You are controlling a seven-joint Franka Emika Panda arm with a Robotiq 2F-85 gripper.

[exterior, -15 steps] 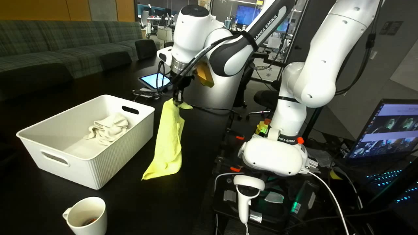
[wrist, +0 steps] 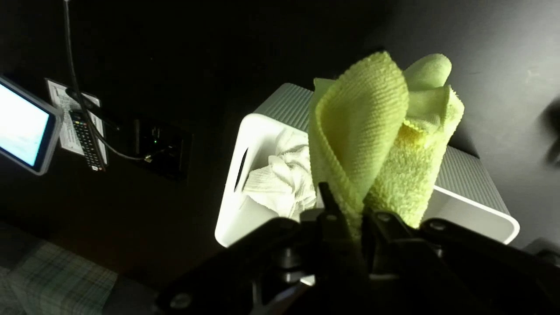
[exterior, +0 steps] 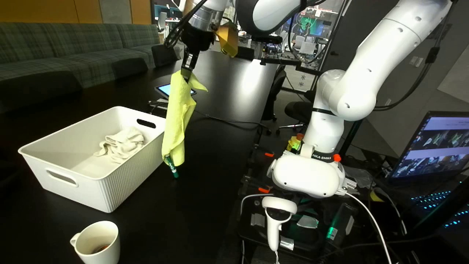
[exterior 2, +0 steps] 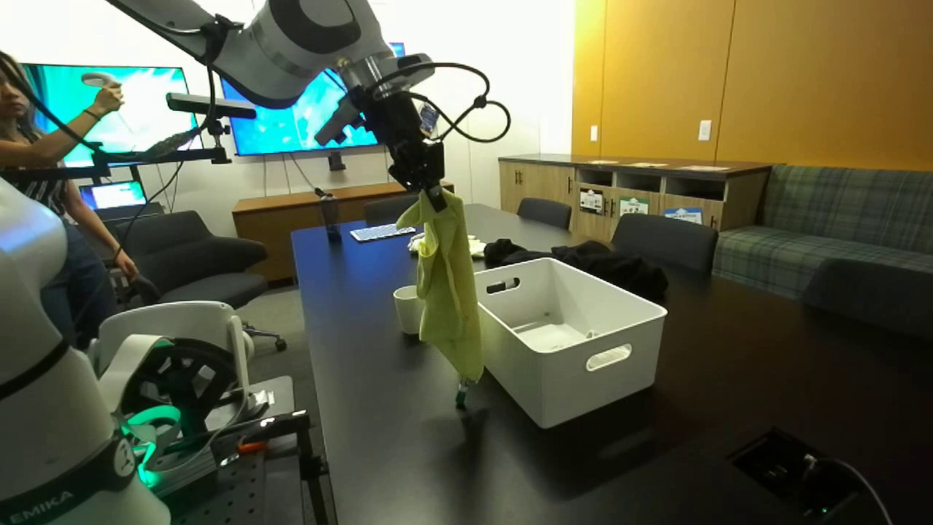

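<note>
A yellow-green cloth (exterior: 176,118) hangs from my gripper (exterior: 187,75), which is shut on its upper end. In exterior view 2 the cloth (exterior 2: 450,280) dangles just left of the white bin (exterior 2: 568,385), its lower tip above the table. Just below that tip a green marker-like item (exterior: 172,168) shows on the table, partly hidden by the cloth. A crumpled white cloth (exterior: 121,143) lies inside the bin. From the wrist, folds of the yellow-green cloth (wrist: 362,120) rise over the fingers and cover part of the bin (wrist: 231,215).
A white mug (exterior: 99,242) stands near the bin's front corner. Behind the bin are a tablet (exterior: 165,90) and a cable; a remote (wrist: 86,139) shows in the wrist view. Dark clothing (exterior 2: 595,262) lies beyond the bin. The table beside the bin is mostly clear.
My gripper has risen and shifted left toward the bin, carrying the yellow-green cloth. The cloth's lower end has lifted, and the green item beneath it now shows.
</note>
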